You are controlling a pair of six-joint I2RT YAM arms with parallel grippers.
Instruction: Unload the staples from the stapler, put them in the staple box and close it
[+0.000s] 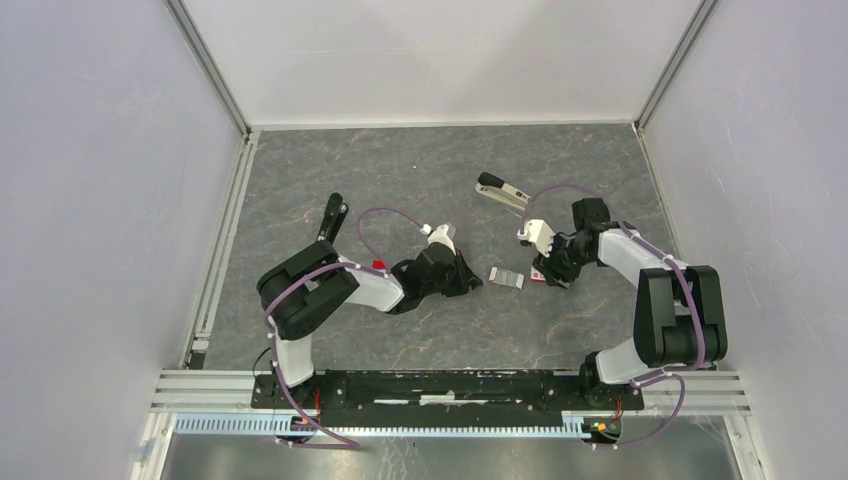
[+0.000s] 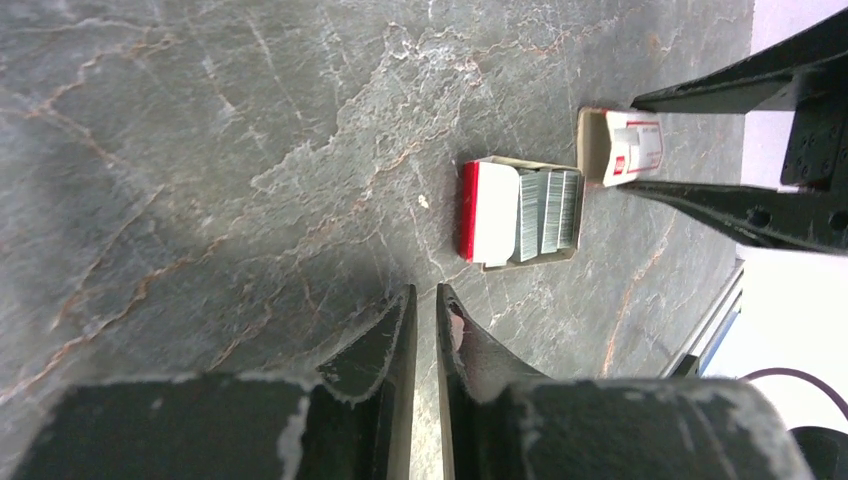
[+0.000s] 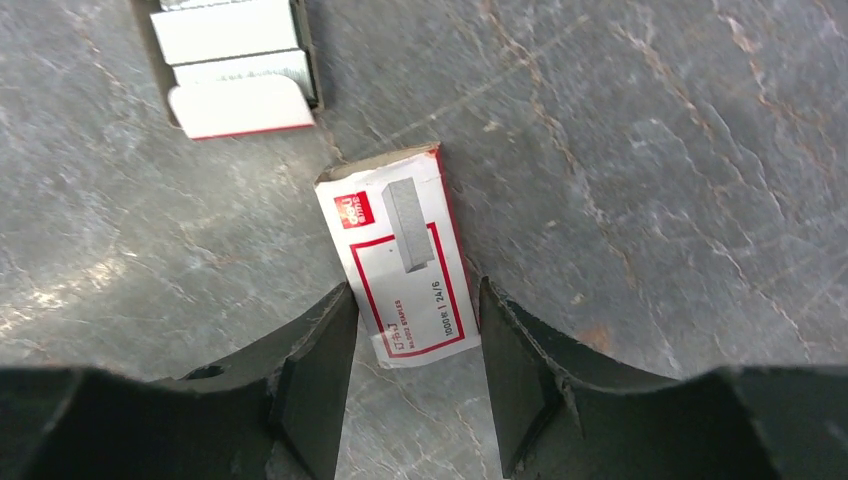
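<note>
The open staple tray (image 2: 548, 212), holding several grey strips, rests on the tabletop with its white flap folded over one end. Its white and red box sleeve (image 3: 400, 290) lies close by, separated from the tray by a small gap. A grey strip (image 3: 407, 225) shows on top of the sleeve. My right gripper stands part open around the sleeve, one finger on each side. Left of the tray, my left gripper is shut to a narrow slit, with nothing visible in it. The black and silver stapler (image 1: 503, 193) lies behind the right gripper.
A dark tool (image 1: 332, 218), perhaps a second stapler, lies at the left behind the left arm. A small red object (image 1: 379, 265) sits partly covered by that arm. The back of the table and the front centre are free.
</note>
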